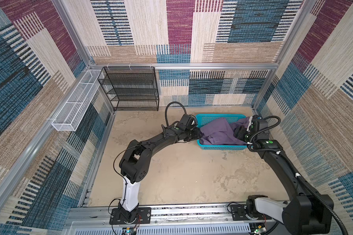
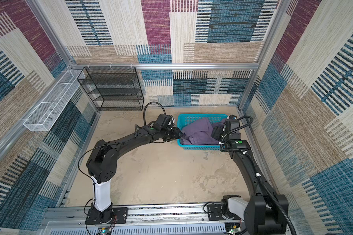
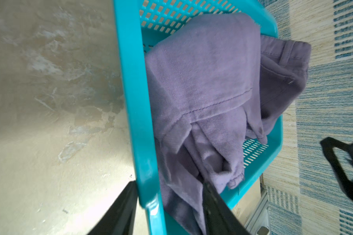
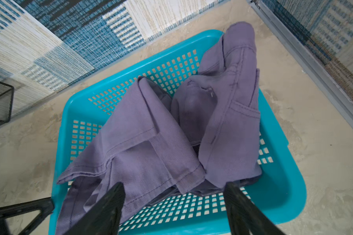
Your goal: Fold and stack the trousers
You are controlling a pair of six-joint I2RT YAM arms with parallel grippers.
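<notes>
Purple trousers [image 1: 219, 131] lie crumpled in a turquoise plastic basket [image 2: 200, 147], part of them draped over its right end. My left gripper is open at the basket's left end, its fingers either side of the rim or just over it, contact unclear. My right gripper hangs open over the right end of the basket, above the trousers; in both top views it hides part of that end.
A black wire rack [image 1: 128, 88] stands at the back left, and a white wire shelf [image 1: 75, 103] hangs on the left wall. The front and left of the table are clear.
</notes>
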